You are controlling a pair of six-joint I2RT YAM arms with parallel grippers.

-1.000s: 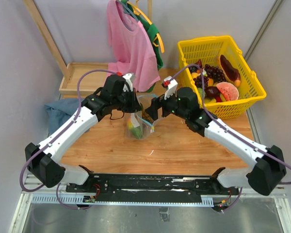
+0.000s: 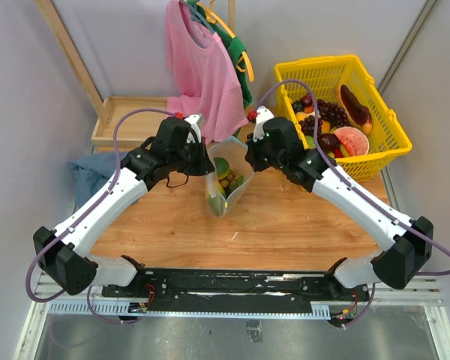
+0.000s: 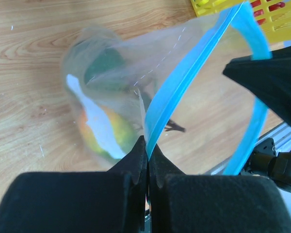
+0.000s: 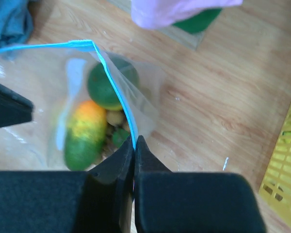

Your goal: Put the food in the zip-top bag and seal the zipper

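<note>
The clear zip top bag (image 2: 241,159) hangs between my two arms, its blue-edged mouth spread wide open. Inside lie a yellow-green mango (image 4: 82,136), a dark green round fruit (image 4: 112,82) and small brownish pieces (image 4: 115,118). On one side of the mouth, my left gripper is shut on the blue rim (image 3: 177,85). My right gripper is shut on the rim opposite, the blue strip (image 4: 117,92) running down into its fingertips. In the top view both fingertip pairs are largely hidden by the wrists.
A yellow basket (image 2: 394,142) full of fruit stands at the back right, close to my right arm. Pink clothing (image 2: 202,67) hangs behind the bag, near a wooden tray (image 2: 131,109). Blue cloth (image 2: 94,176) lies left. The front tabletop (image 2: 285,240) is clear.
My right gripper was open beside the rim and has closed on it, moving slightly. The bag's mouth has been pulled wider and higher. My left arm has barely shifted.
</note>
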